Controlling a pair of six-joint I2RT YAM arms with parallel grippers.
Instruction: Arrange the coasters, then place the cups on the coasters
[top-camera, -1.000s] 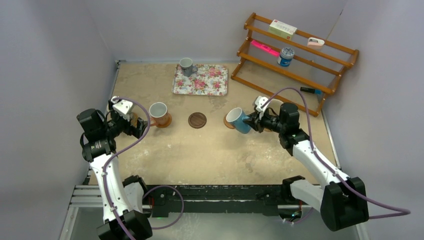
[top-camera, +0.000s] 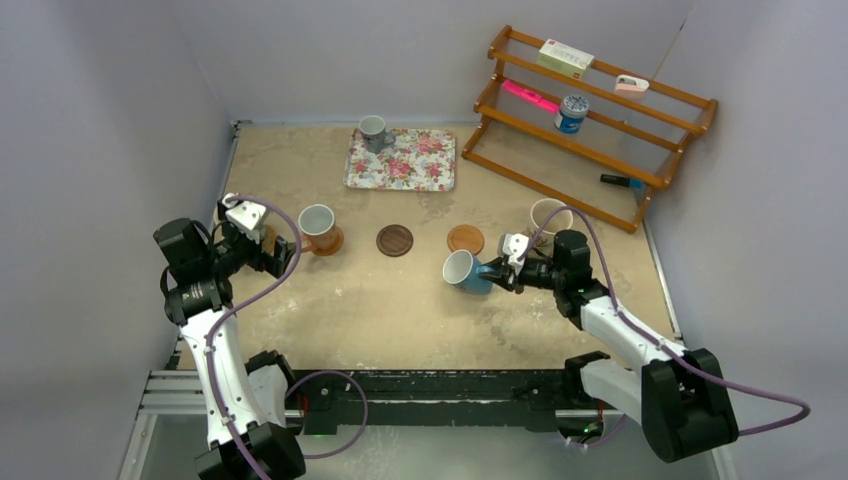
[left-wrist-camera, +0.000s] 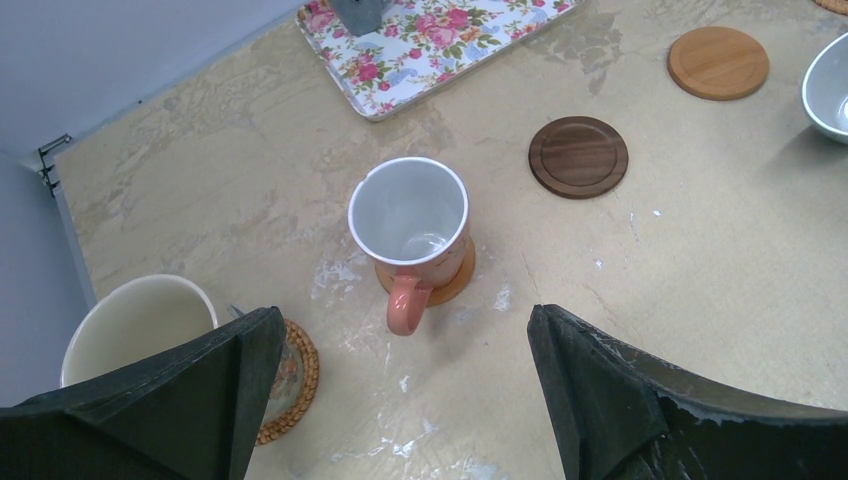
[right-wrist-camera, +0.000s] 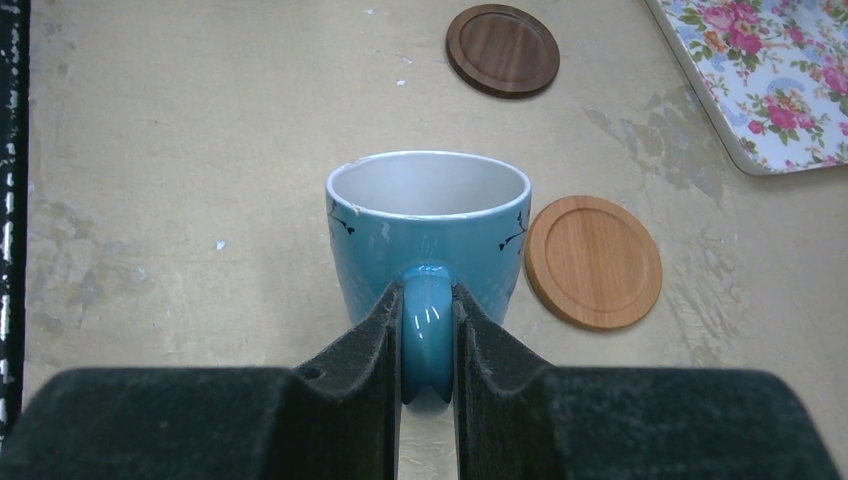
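Note:
A blue cup with a white inside is tilted toward the left in the top view. My right gripper is shut on its handle. Just behind the cup, the light wooden coaster lies bare on the table; in the right wrist view this coaster is beside the cup on the right. Whether the cup's base touches the table cannot be told. Over on the left, my left gripper is open with nothing between its fingers, facing a pink cup that stands on its own coaster.
A dark coaster lies empty mid-table. Behind it is a floral tray bearing a grey cup. A white cup stands behind the right gripper, before a wooden rack. The front middle of the table is clear.
Held by its handle, the blue cup has moved toward the table's front, off the light coaster, and lately slightly left. The left arm shows no clear motion.

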